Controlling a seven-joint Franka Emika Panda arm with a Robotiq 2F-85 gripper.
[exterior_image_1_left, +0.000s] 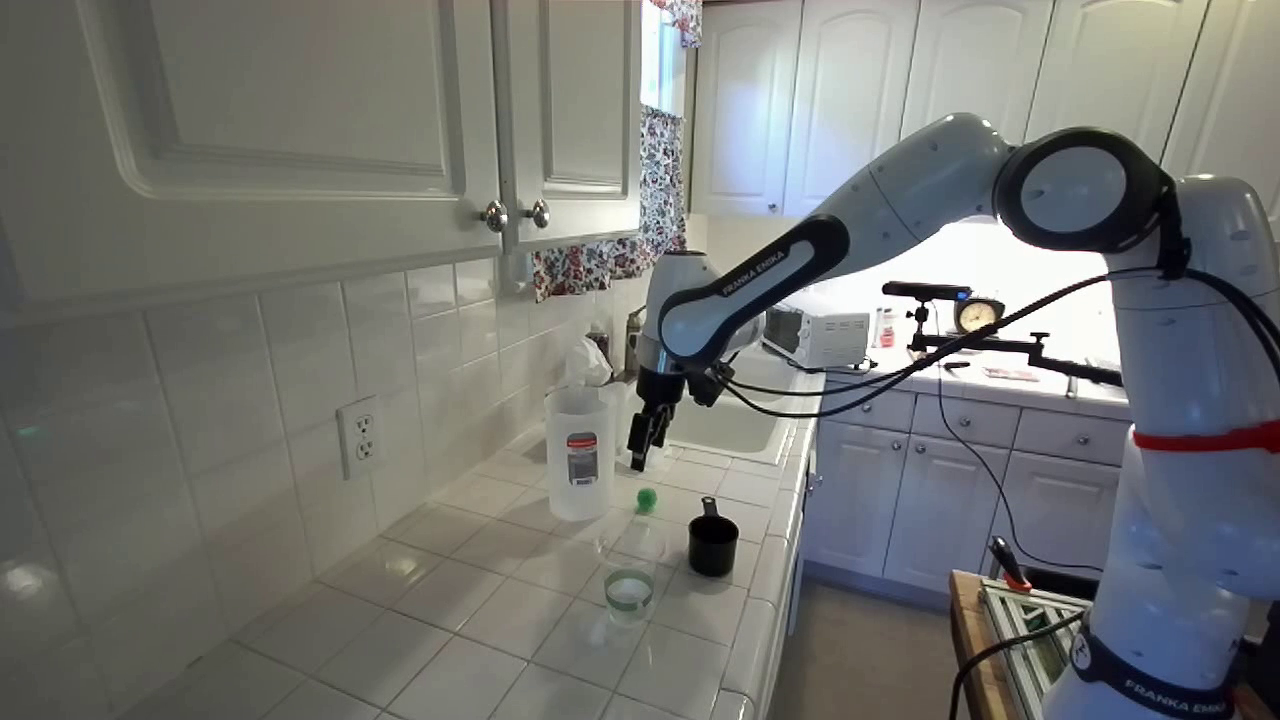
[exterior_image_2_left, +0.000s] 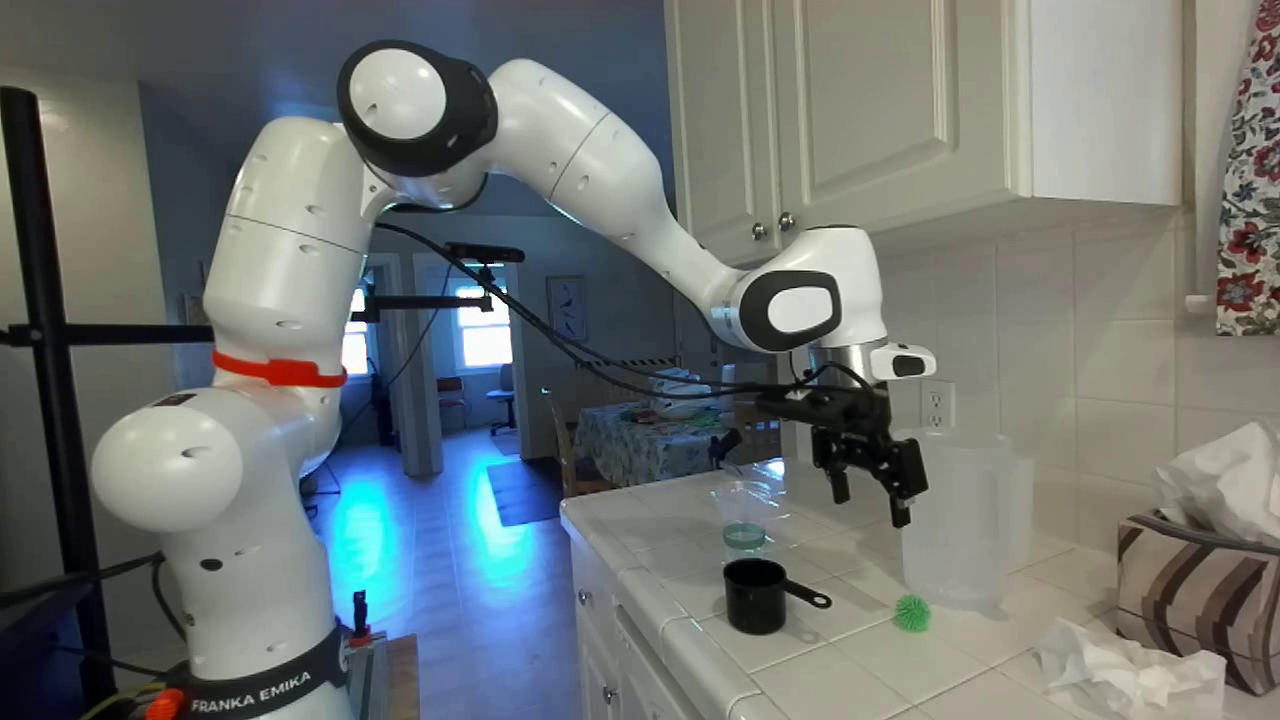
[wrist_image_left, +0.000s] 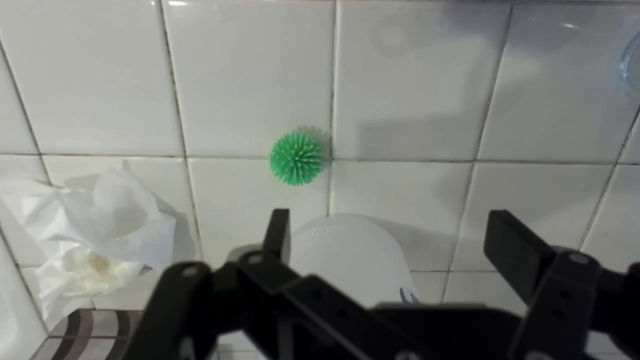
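Note:
A spiky green ball lies on the white tiled counter, in the upper middle of the wrist view. Above the counter hangs my gripper, its fingers wide apart with nothing between them; the ball is out beyond the fingertips. A black measuring cup with a handle stands near the counter's front edge, and the ball rests not far from that handle. Farther from the sink is a clear cup with a green band. The tall translucent pitcher stands behind the ball, close to my gripper.
A crumpled tissue lies beside a striped tissue box. The sink is past the pitcher. Wall cabinets overhang the counter along the wall. Bare tiles stretch out on the side away from the sink.

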